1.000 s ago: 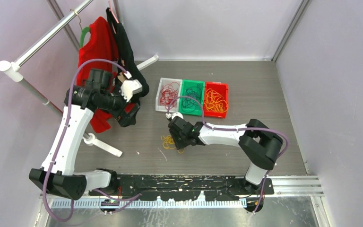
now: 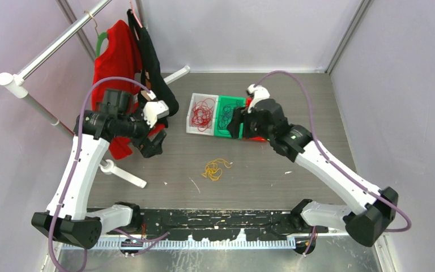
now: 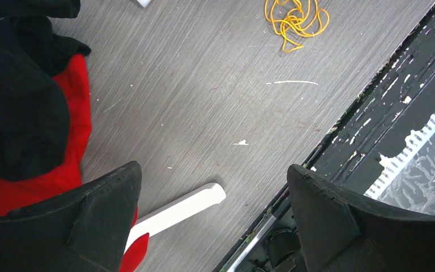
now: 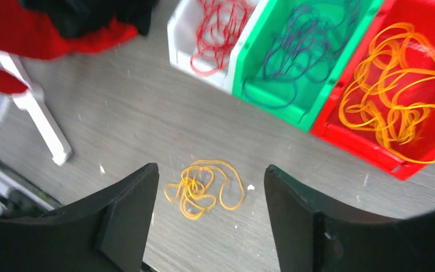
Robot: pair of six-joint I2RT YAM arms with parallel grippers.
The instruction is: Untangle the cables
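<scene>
On the grey floor lies a small loose yellow cable (image 2: 215, 169), loosely looped. My right gripper (image 2: 236, 123) hovers beyond it, above the bins. In the right wrist view its fingers (image 4: 126, 209) stand apart with nothing between them, and the yellow cable (image 4: 198, 187) lies on the floor below. Red cables (image 4: 218, 31) fill the white bin, dark cables (image 4: 306, 42) the green bin, and a yellow-orange tangle (image 4: 399, 96) the red bin. My left gripper (image 2: 154, 144) is open and empty at the left; its fingers (image 3: 99, 212) frame floor and the rack's white foot.
A clothes rack (image 2: 62, 42) with a red garment (image 2: 116, 56) and a dark one (image 2: 147, 54) stands beside the left arm. Its white foot (image 2: 126, 174) reaches onto the floor. The bins (image 4: 204, 76) form a row at the back. Free floor surrounds the loose cable.
My right gripper has risen from the yellow cable and moved back and right to the bins, now covering most of the red one. The cable stays on the floor, its loops rearranged. The left arm barely shifts.
</scene>
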